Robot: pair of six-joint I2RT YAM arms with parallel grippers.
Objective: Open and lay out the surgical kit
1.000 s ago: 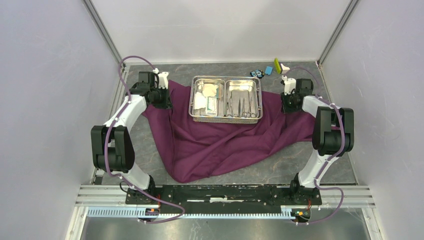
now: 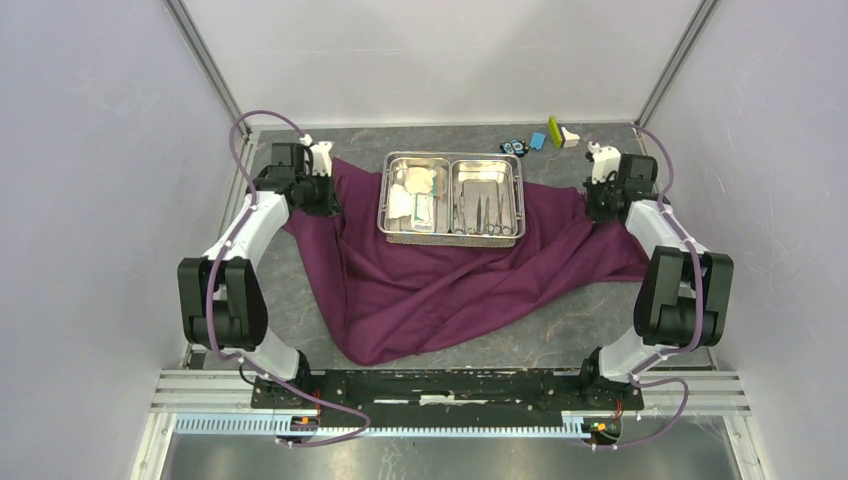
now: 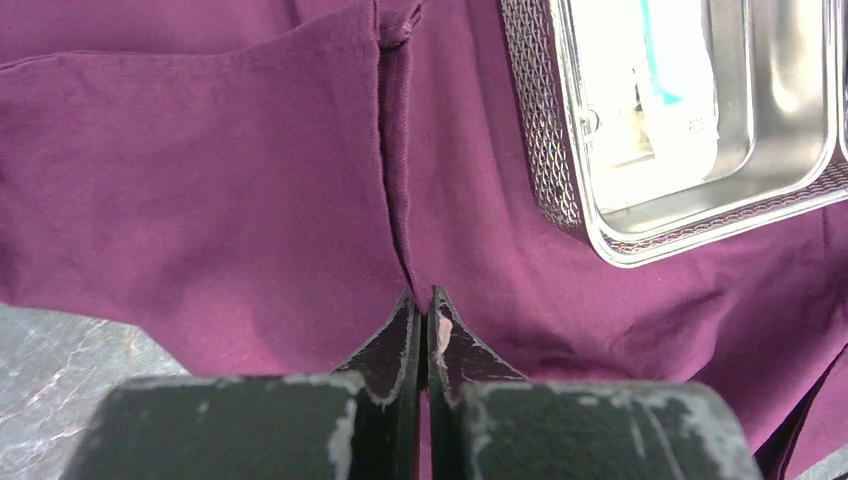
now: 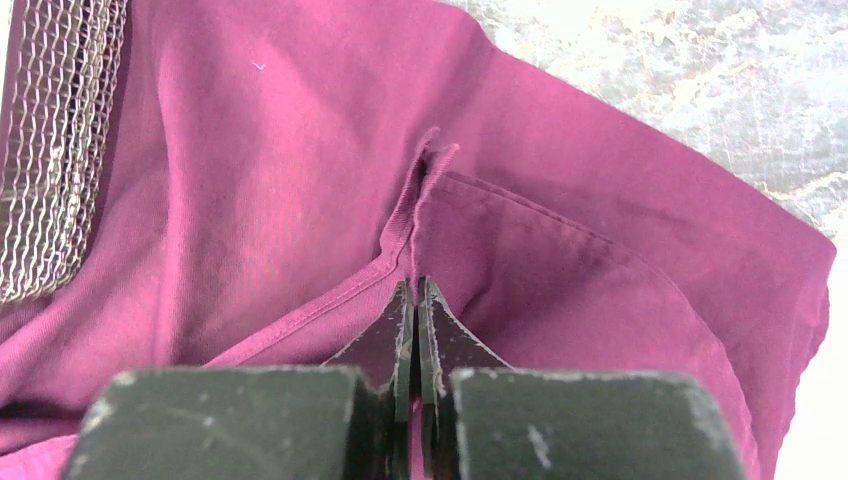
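A maroon cloth (image 2: pixel 430 300) lies spread over the grey table, running under and in front of the metal tray (image 2: pixel 450 240). At its left side my left gripper is shut on a fold of the cloth, which rises in a ridge ahead of the fingertips. On the right side, near a corner, my right gripper is pinched shut on another fold, its tip standing up between the fingers. Inside the tray's left compartment are pale gauze (image 2: pixel 420 180) and a packet (image 2: pixel 422 212); several metal instruments (image 2: pixel 479 214) lie in the right one.
Behind the tray on the right sit a dark blue item (image 2: pixel 514 147), a light blue block (image 2: pixel 537 141) and a green-and-white object (image 2: pixel 562 134). Bare grey table (image 2: pixel 540 345) shows in front of the cloth at right. Walls rise on both sides.
The right gripper has moved rightward, pulling the fold along. My left gripper has shifted very slightly left, still gripping.
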